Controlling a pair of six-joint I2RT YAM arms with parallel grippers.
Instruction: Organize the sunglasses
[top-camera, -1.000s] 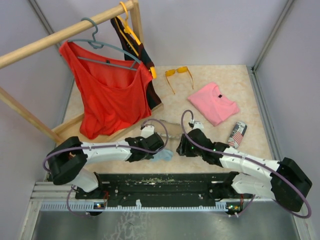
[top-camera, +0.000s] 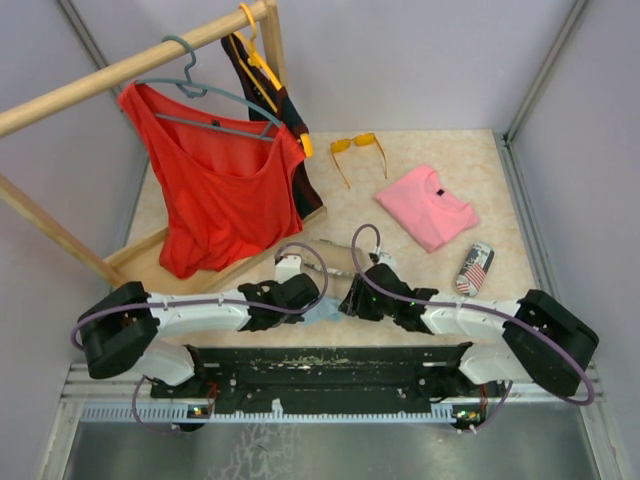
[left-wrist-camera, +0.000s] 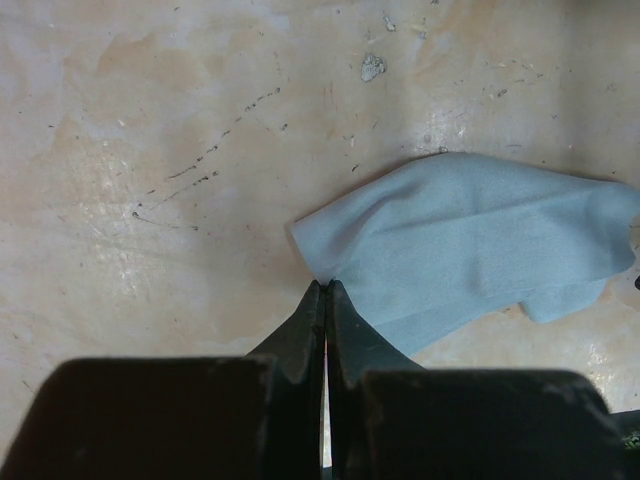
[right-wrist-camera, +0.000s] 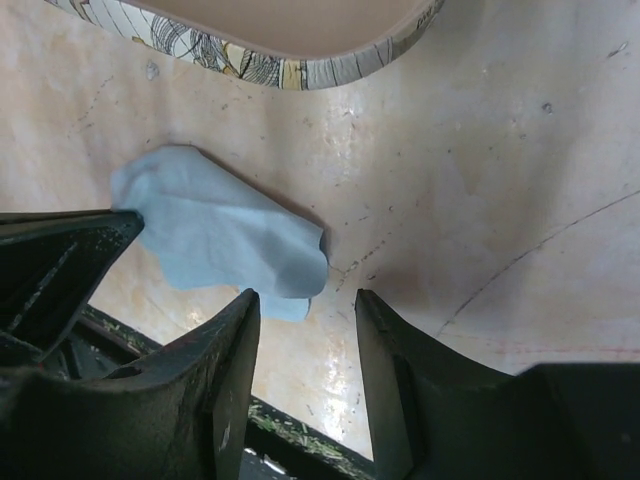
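Note:
A light blue cloth (top-camera: 325, 310) (left-wrist-camera: 470, 240) (right-wrist-camera: 230, 225) lies crumpled on the tabletop. My left gripper is shut at the cloth's left part; whether fabric is between its tips cannot be told. My right gripper is open beside the cloth's other end. Yellow sunglasses (top-camera: 354, 141) lie with temples spread at the back. An open case (top-camera: 334, 256) (right-wrist-camera: 368, 62) with a patterned rim and beige inside lies just behind the cloth, partly hidden by the arms in the top view.
A wooden rack (top-camera: 60, 228) with a red top (top-camera: 215, 195) and dark garment fills the left. A pink shirt (top-camera: 428, 208) and a flag-patterned object (top-camera: 474, 268) lie at the right. Free table surface surrounds the sunglasses.
My right gripper has moved left toward the cloth. The left arm has shifted slightly toward the front and left.

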